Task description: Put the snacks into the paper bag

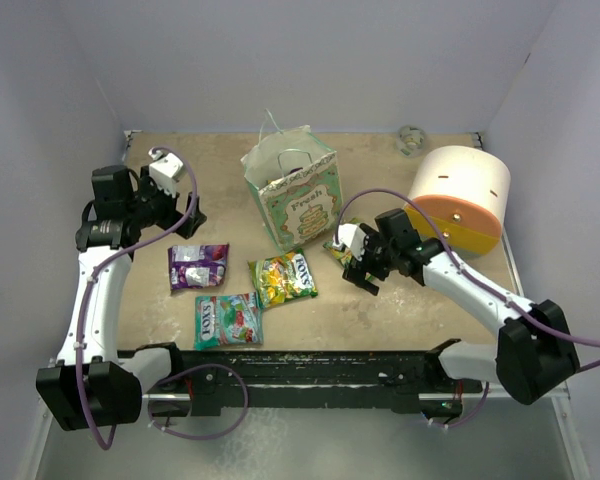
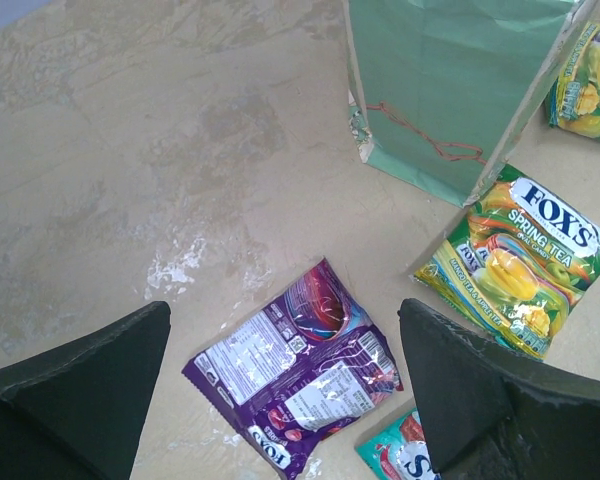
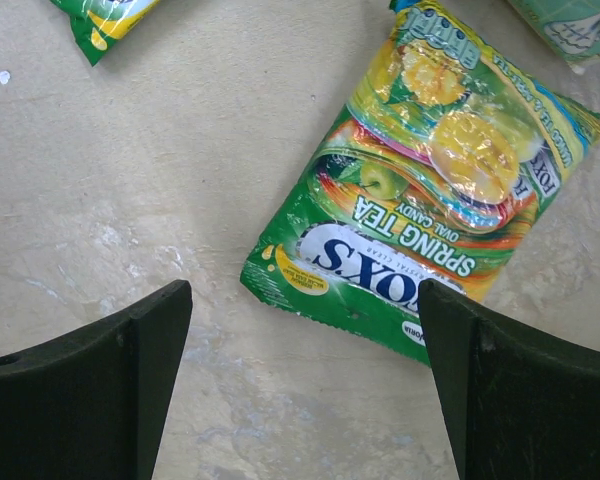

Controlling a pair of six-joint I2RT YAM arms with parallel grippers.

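The paper bag (image 1: 308,205) stands upright at the middle back, its top open. One green-yellow Fox's snack pack (image 3: 430,180) lies flat just right of it, mostly covered by my right arm in the top view. Over that pack hangs my right gripper, open and empty. A second green-yellow pack (image 1: 283,279) rests in front of the bag. A teal pack (image 1: 228,321) lies near the front edge, and a purple pack (image 1: 198,267) behind it to the left. My left gripper is open above the table, behind the purple pack, with nothing between its fingers.
A rounded cream-and-orange container (image 1: 460,200) occupies the right back, with a small clear glass item (image 1: 410,140) behind it. Bare table (image 1: 380,325) shows at the front right. Walls close in the sides and back.
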